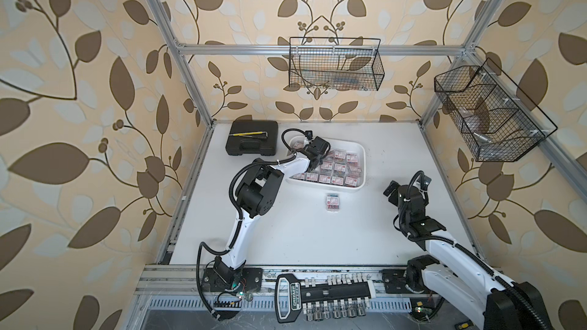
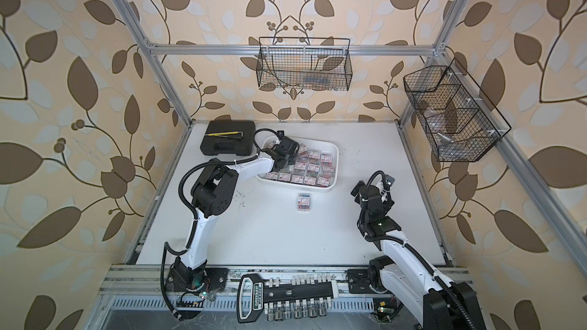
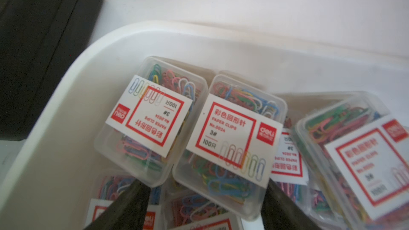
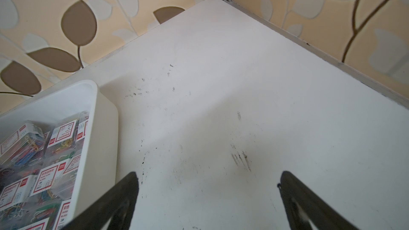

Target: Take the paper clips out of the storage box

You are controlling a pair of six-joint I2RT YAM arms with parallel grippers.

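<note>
The white storage box (image 1: 362, 174) stands at the back middle of the table, filled with several clear paper clip cases. In the left wrist view, one paper clip case (image 3: 233, 134) lies tilted between the blurred fingers of my left gripper. The fingers are apart; contact with the case cannot be made out. Another case (image 3: 150, 119) leans against its left side, and a third case (image 3: 366, 153) lies to the right. A single paper clip case (image 1: 332, 202) rests on the table in front of the box. My right gripper is open above bare table, right of the box.
A black tool case (image 1: 251, 138) with a yellow pencil-like item on top stands left of the box. Wire baskets (image 1: 335, 67) hang on the back and right walls. A socket rack (image 1: 324, 296) lies at the front edge. The front and right table areas are mostly clear.
</note>
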